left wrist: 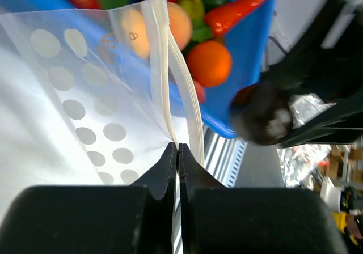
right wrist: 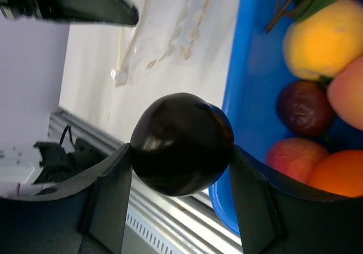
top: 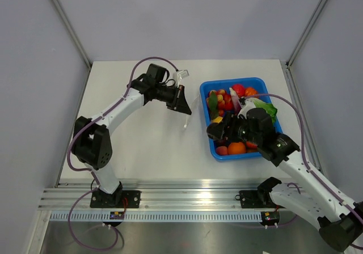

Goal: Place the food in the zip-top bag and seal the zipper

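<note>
My left gripper is shut on the zipper edge of the clear zip top bag [left wrist: 102, 106], which hangs from it left of the blue bin, its upper edge crumpled along the white zipper strips. My right gripper is shut on a dark, round purple-black fruit [right wrist: 181, 135] and holds it over the near left part of the bin [top: 238, 157], to the right of the bag.
The blue bin holds oranges [top: 236, 148], red fruit [top: 238, 89], a yellow fruit [right wrist: 320, 36], leafy greens [top: 266, 108] and several other items. The white table [top: 130, 146] is clear to the left.
</note>
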